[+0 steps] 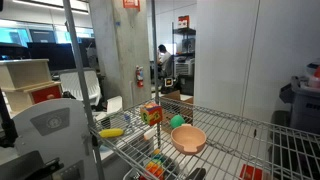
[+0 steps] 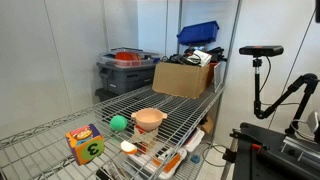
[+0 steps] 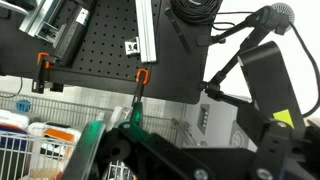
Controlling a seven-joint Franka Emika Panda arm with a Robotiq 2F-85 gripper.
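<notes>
A peach bowl stands upright on a wire rack. Behind it sits a green round object, and to its left a colourful box. The same bowl, green object and box show in exterior view 2. A yellow elongated item lies at the rack's left side. In the wrist view, dark parts of my gripper fill the lower right, below a black perforated board. Its fingertips are not clear, and no held object can be made out.
Grey bins and an open cardboard box stand behind the rack. A black camera stand rises at the right. Cables and a black cylindrical device lie on the perforated board. Someone is in the background.
</notes>
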